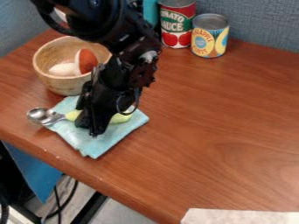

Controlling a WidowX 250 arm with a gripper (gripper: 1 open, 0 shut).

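Observation:
My black gripper (pixel 103 112) hangs low over a folded light-blue cloth (pixel 97 143) near the table's left front edge, right at a pale yellow-handled metal scoop (pixel 41 115) that lies on the cloth. The scoop's bowl points left; its handle is partly hidden behind my fingers. Whether the fingers are closed on it is hard to see. Behind the gripper sits a wooden bowl (pixel 52 75) holding pale and orange-red round items.
A tomato sauce can (pixel 177 24) and a second can (pixel 209 38) stand at the back, beside a teal object. The wooden table (pixel 216 122) is mostly clear on the right. A white sheet (pixel 239 216) lies at the front right.

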